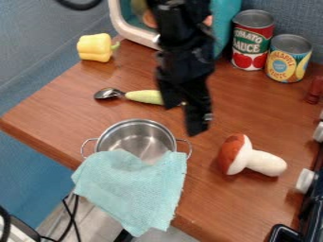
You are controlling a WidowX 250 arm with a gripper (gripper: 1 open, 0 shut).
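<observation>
My black gripper [190, 109] is blurred over the middle of the table, above and right of the steel pot [136, 135]; whether it is open or shut is unclear. A spoon with a pale yellow-green handle [146, 96] lies behind the pot. A light blue cloth [128, 187] drapes over the pot's front. A toy mushroom [252, 159] lies to the right.
A yellow pepper [96, 47] is at the back left. A teal toy microwave [221, 14], tomato sauce can [251, 40] and second can [289, 59] stand at the back. Black appliance edge [300, 217] at right.
</observation>
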